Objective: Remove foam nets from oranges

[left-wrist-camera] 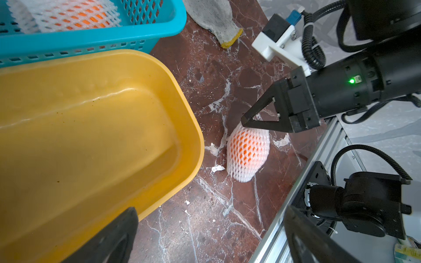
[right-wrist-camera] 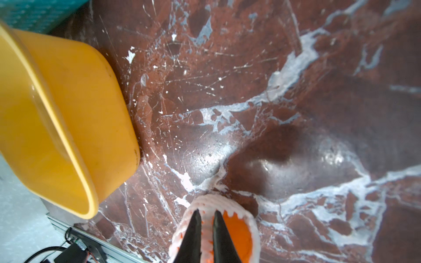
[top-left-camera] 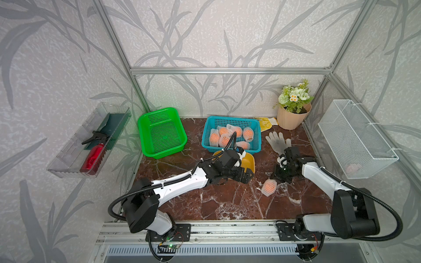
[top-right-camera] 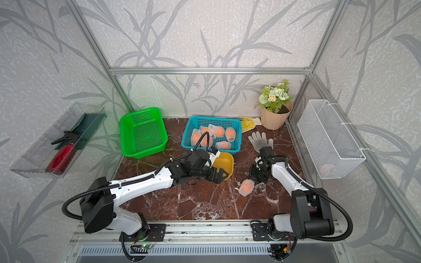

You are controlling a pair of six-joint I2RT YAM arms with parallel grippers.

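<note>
An orange in a white foam net (left-wrist-camera: pixel 247 153) lies on the marble table (top-right-camera: pixel 206 201), right of the yellow bin (right-wrist-camera: pixel 87 114). My right gripper is shut at the net's top end, its fingertips on the foam; bare orange peel shows beside them in the right wrist view. Whether foam is pinched between them is hard to tell. My left gripper is open above the yellow bin's right part and the table, nothing between its fingers. More netted oranges (top-left-camera: pixel 247 134) fill the blue basket (top-left-camera: pixel 209 127) at the back.
A green basket (top-left-camera: pixel 149 149) stands back left. A grey glove (top-right-camera: pixel 258 142), yellow item (top-left-camera: pixel 265 125) and flower pot (top-right-camera: pixel 272 118) are back right. Wall baskets (top-left-camera: pixel 358 135) hang at the sides. Front left table is clear under the left arm.
</note>
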